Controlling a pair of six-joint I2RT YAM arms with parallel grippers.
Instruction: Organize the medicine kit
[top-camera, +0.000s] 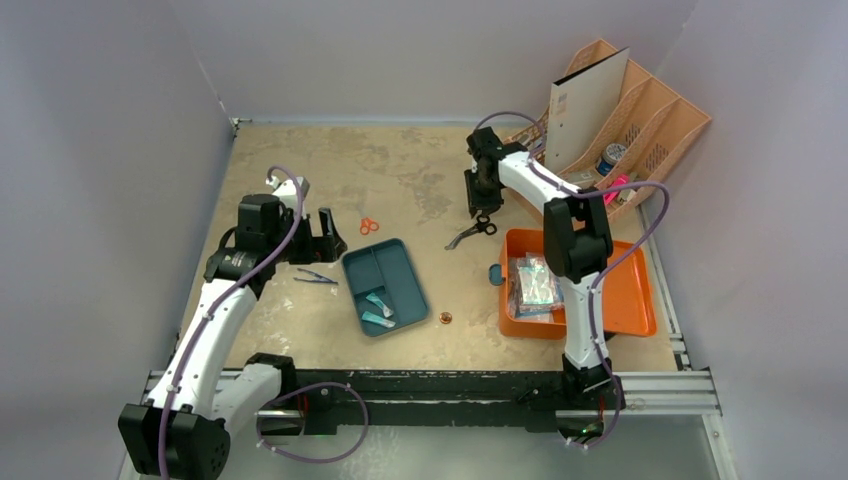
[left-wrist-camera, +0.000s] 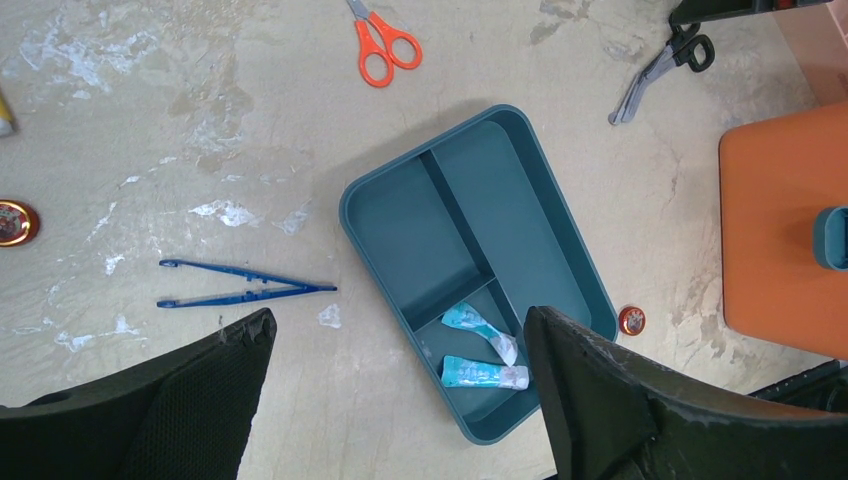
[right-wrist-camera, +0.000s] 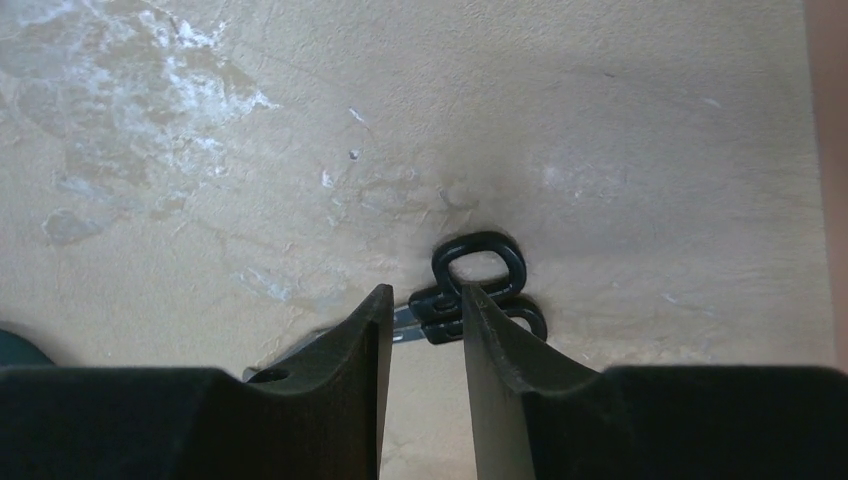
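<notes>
In the top view, the dark-handled scissors (top-camera: 485, 228) lie on the table, with my right gripper (top-camera: 481, 212) just above their handles. The right wrist view shows the handle loops (right-wrist-camera: 437, 315) beyond my right fingertips (right-wrist-camera: 381, 305), which stand part open with a narrow gap; nothing is visibly gripped. My left gripper is wide open and empty over the left of the table. Beside it are the teal tray (left-wrist-camera: 410, 220), holding two small tubes (left-wrist-camera: 485, 374) in one compartment, blue tweezers (left-wrist-camera: 250, 285) and orange-handled scissors (left-wrist-camera: 384, 55).
An orange box (top-camera: 508, 325) with packets (top-camera: 538, 287) inside stands at the front right. Behind it is a peach-coloured rack (top-camera: 665, 115). A small round tin (top-camera: 445, 318) sits between tray and box. Open table lies at the back centre.
</notes>
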